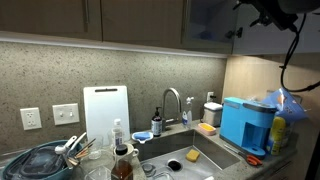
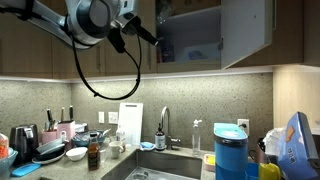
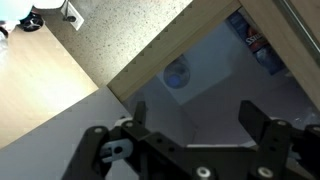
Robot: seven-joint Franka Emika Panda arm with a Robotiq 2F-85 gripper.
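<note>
My gripper (image 2: 136, 36) is raised in front of the open upper cabinet (image 2: 190, 32), well above the sink. Its fingers stand apart with nothing between them. In the wrist view, one dark finger (image 3: 136, 112) shows at left and the other at right, with the cabinet interior (image 3: 212, 75) beyond. Inside that cabinet are a clear round object (image 3: 176, 72) and a dark, labelled package or can (image 3: 255, 42). Exterior view 1 cuts off most of the gripper at its top edge.
The cabinet door (image 2: 240, 32) hangs open to the right. Below are the sink (image 1: 180, 160), tall faucet (image 1: 170, 102), blue container (image 1: 246, 122) and a soap bottle (image 1: 156, 122). Dishes (image 1: 40, 162) crowd the left counter.
</note>
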